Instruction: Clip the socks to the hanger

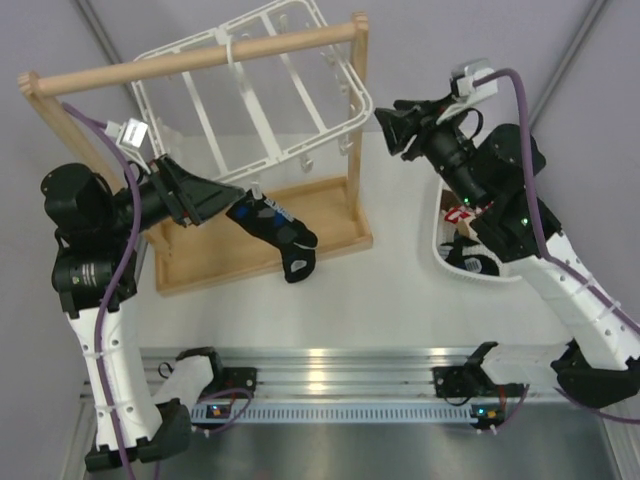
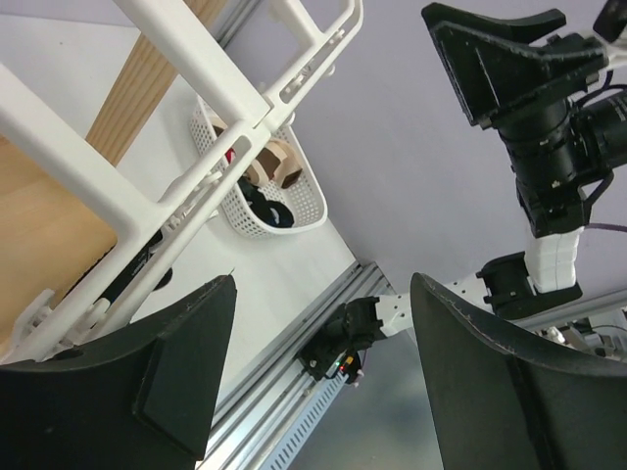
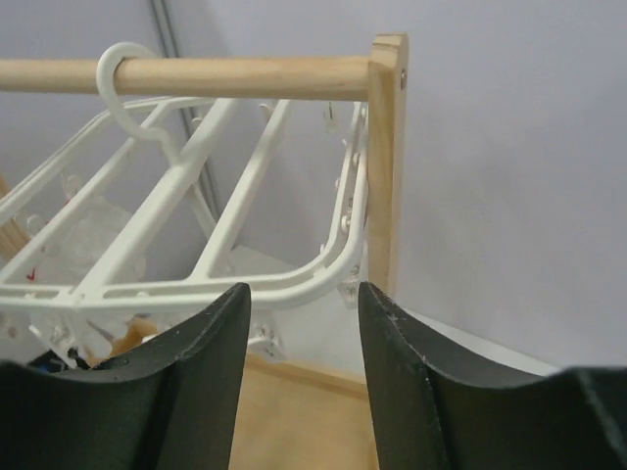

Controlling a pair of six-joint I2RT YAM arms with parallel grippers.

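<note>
The dark sock (image 1: 275, 230) with a blue patterned part hangs slanting below the front edge of the white hanger (image 1: 275, 150), its top end by a clip near the left fingertips. In the left wrist view only a dark bit of the sock (image 2: 165, 280) shows behind the hanger's bars. My left gripper (image 1: 230, 192) is beside that front edge; between its spread fingers there is nothing. To the right of the hanger, my right gripper (image 1: 388, 118) is raised, open and empty. In the right wrist view its fingers (image 3: 220, 338) point toward the hanger's right corner.
A wooden stand (image 1: 358, 130) carries the hanger on its top bar, over a wooden base (image 1: 215, 260). White hanger clips (image 3: 265, 338) line the rim. At right, a white basket (image 1: 440, 250), partly covered by my right arm, holds more socks. The front tabletop is clear.
</note>
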